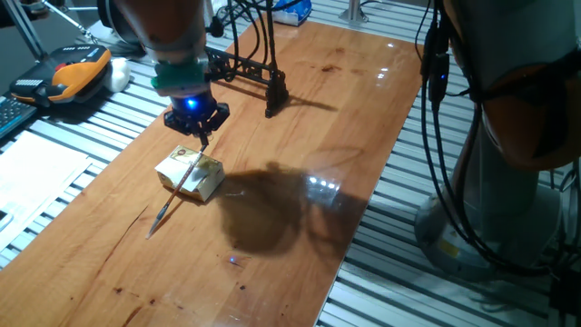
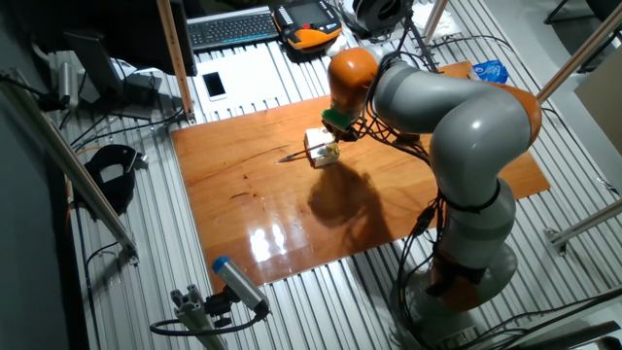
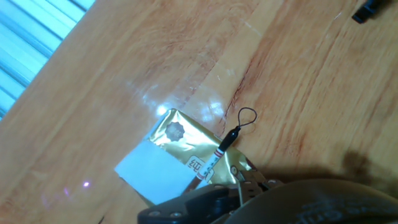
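Note:
A thin brush (image 1: pixel 175 195) with a brown handle leans across a small white and gold box (image 1: pixel 211 182), its tip down on the wooden board. In the wrist view, the brush's black handle end (image 3: pixel 229 139) carries a thin loop and crosses the gold side of the box (image 3: pixel 186 135). My gripper (image 1: pixel 203 142) points down just above the box, close to the handle's upper end. Dark gripper parts at the bottom of the wrist view cover the rest of the brush. Whether the fingers stand apart or closed does not show clearly.
The wooden board (image 1: pixel 300 100) is mostly clear around the box. A black frame (image 1: pixel 275 91) stands behind the gripper. An orange and black device (image 1: pixel 64 77) and white paper (image 1: pixel 41 173) lie off the board's left side.

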